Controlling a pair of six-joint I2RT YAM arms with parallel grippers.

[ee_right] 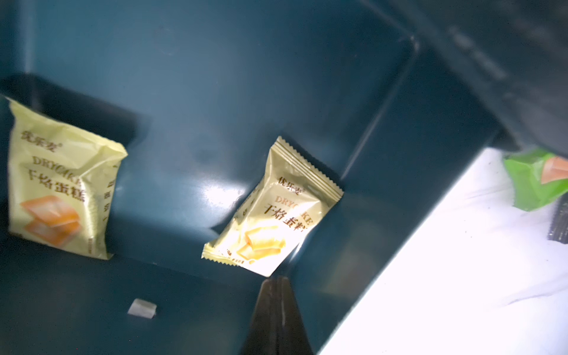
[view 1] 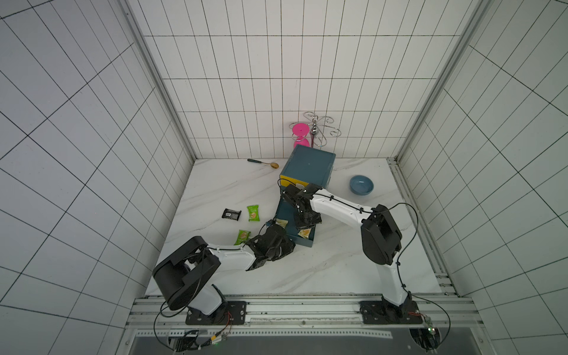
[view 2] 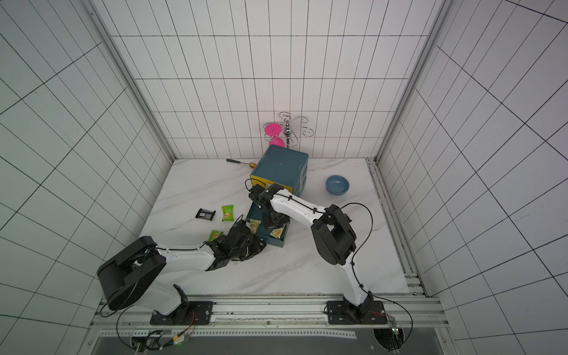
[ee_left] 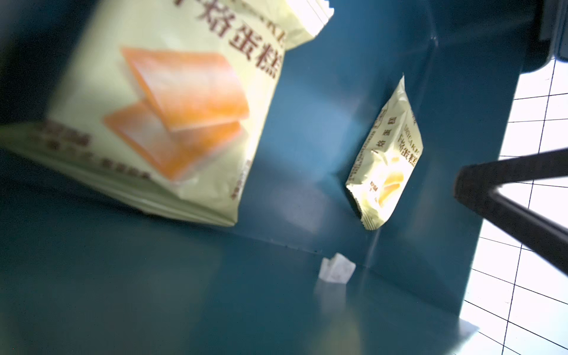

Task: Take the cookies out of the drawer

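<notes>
Two pale-yellow cookie packs lie in the open teal drawer point(view 2: 275, 239). In the left wrist view one pack point(ee_left: 177, 112) is large and close, the other point(ee_left: 384, 165) farther along. The right wrist view shows both, at left point(ee_right: 62, 183) and centre point(ee_right: 272, 207). My left gripper point(view 1: 279, 236) is low at the drawer's front-left; only one dark finger shows in its wrist view, so its state is unclear. My right gripper is shut with nothing between its fingertips, over the drawer.
The teal cabinet point(view 1: 307, 162) stands behind the drawer. Green packets point(view 1: 253, 213) and a black packet point(view 1: 230, 214) lie left. A blue bowl point(view 1: 361, 184) sits right, a spoon point(view 1: 266, 164) at the back.
</notes>
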